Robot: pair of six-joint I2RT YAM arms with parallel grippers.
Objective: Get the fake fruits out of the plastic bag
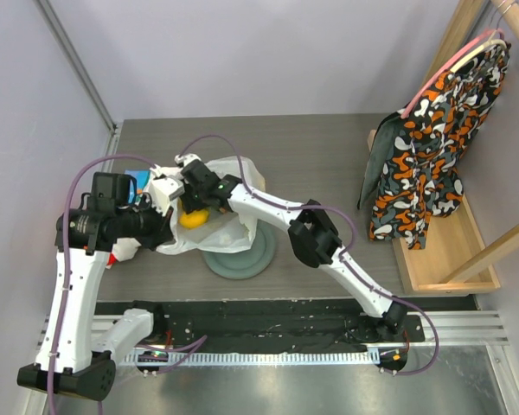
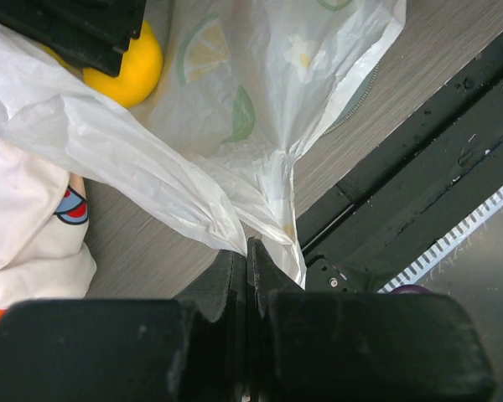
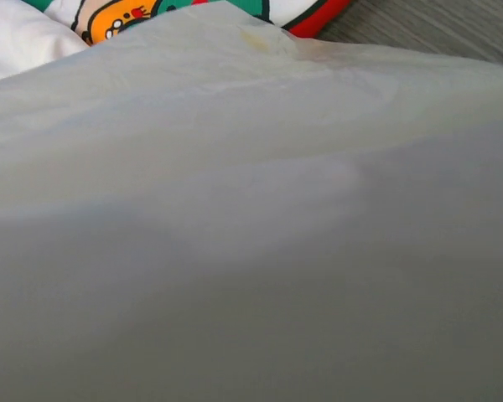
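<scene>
The white plastic bag [image 1: 229, 235] is spread over the table's left half, its mouth toward me. In the left wrist view, a corner of the bag [image 2: 272, 180] is pinched at the tips of my left gripper, which is shut. My right gripper [image 1: 192, 202] reaches into the bag, right above a yellow fake fruit [image 1: 193, 219]. Over the same yellow fruit [image 2: 134, 71] in the left wrist view are black fingers [image 2: 84, 33]; their gap does not show. Bag plastic [image 3: 260, 209] covers most of the right wrist view, hiding that gripper's tips.
A grey-green plate [image 1: 235, 271] lies partly under the bag. White cloth with printed figures [image 2: 33, 226] lies left of the bag. Clothes [image 1: 424, 138] hang from a wooden rack at right. The table's middle right [image 1: 350, 251] is clear.
</scene>
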